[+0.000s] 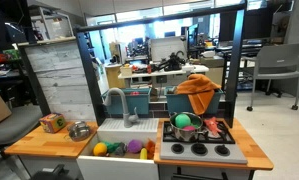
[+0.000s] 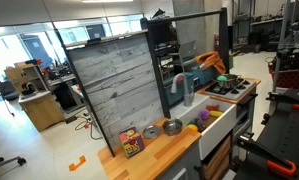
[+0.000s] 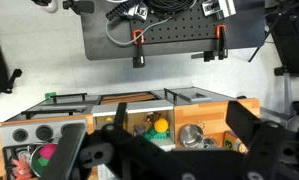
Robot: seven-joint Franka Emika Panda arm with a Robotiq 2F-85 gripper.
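My gripper stands open in the wrist view, its dark fingers wide apart, with no object visible between them at close range. Beyond it lies the toy kitchen: a sink basin (image 1: 102, 170) holding several colourful toys, among them an orange round one (image 3: 161, 125). On the stove (image 1: 204, 147) to its right sits a pot with something green (image 1: 183, 121) in it. A metal bowl (image 3: 191, 135) and a small box (image 1: 54, 123) rest on the wooden counter left of the sink in exterior view 1. The gripper cannot be made out clearly in the exterior views.
An orange cloth (image 1: 196, 94) hangs over the rear ledge. A grey faucet (image 1: 126, 105) rises behind the sink, and dark posts frame the kitchen. A white panel (image 2: 124, 80) backs the counter. Bare wood (image 1: 51, 141) shows beside the bowl.
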